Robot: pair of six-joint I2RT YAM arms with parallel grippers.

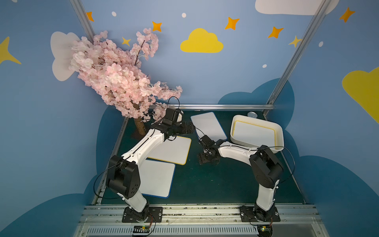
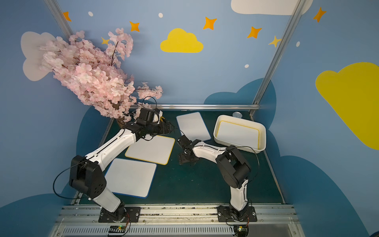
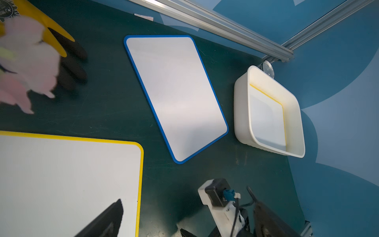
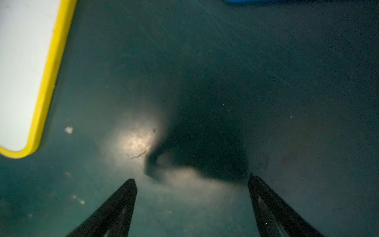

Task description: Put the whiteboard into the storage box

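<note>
In the top left view, a blue-edged whiteboard [image 1: 208, 124] lies at the back, and a yellow-edged one [image 1: 173, 150] lies left of centre. Another blue-edged whiteboard [image 2: 131, 177] rests at the front left. The white storage box [image 3: 242, 106] stands at the back right with a yellow-edged whiteboard [image 3: 267, 116] inside. My left gripper hangs open above the table, right of the yellow-edged board's edge, with nothing held. Over bare table, my right gripper is open and empty; the yellow-edged board's corner shows to its left and a blue edge beyond it.
A pink blossom tree [image 1: 118, 75] fills the back left corner. A yellow and black glove [image 3: 51, 39] lies near it, partly behind petals. Behind the box sits a small clear object [image 1: 252, 115]. The front middle of the table [image 1: 217, 181] is bare.
</note>
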